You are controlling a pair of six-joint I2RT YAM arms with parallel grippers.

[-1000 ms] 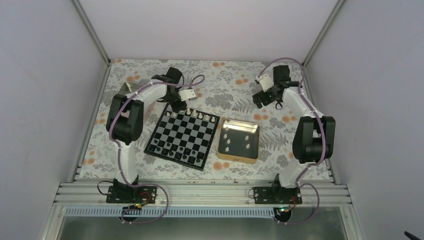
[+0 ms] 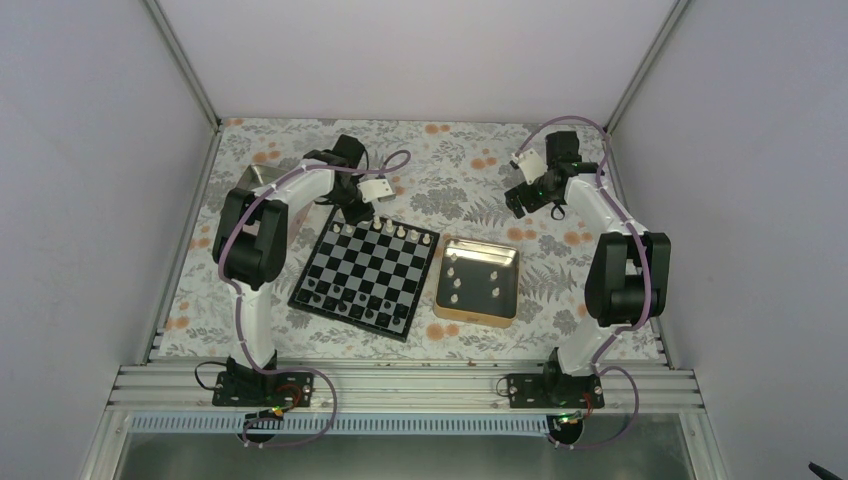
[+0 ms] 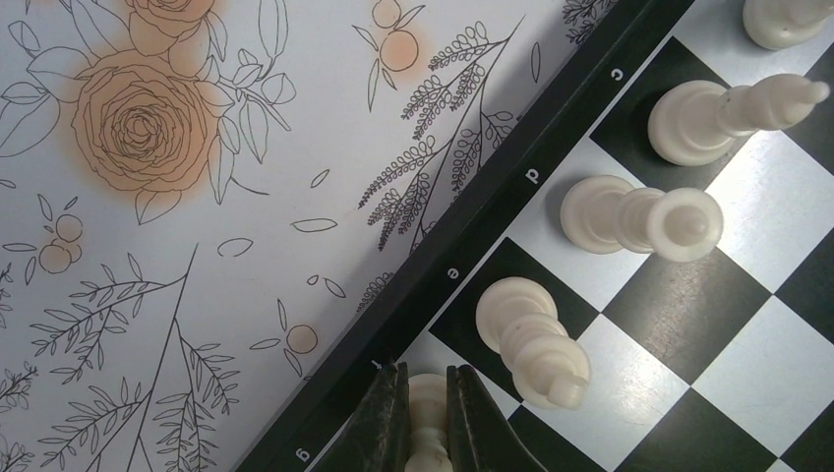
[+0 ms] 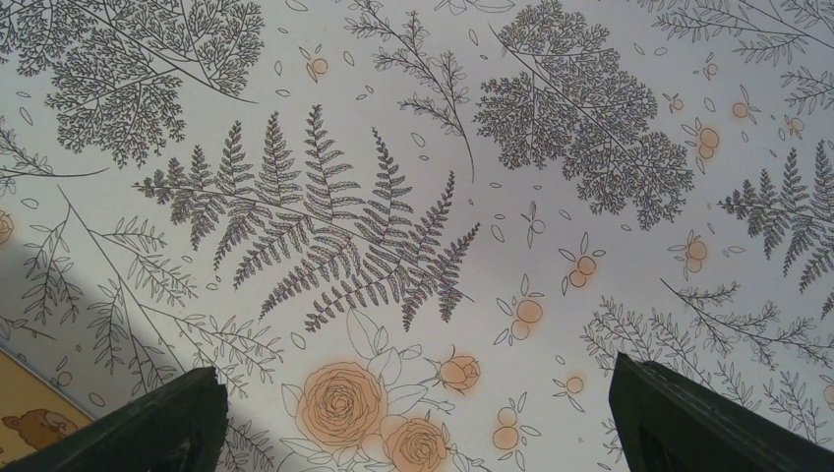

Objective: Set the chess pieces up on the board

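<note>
Between the fingers of my left gripper is a white piece, held at the f-file edge square; its base seems at or just above the board. The white king stands beside it on e, then the queen on d and a bishop on c. The chessboard has several black pieces along its near side and white pieces along its far side. My right gripper is open and empty, over bare cloth.
A gold-rimmed tray right of the board holds several white pieces. Another box stands at the left, partly under the left arm. The cloth behind the board and tray is clear.
Nothing else has visibly moved.
</note>
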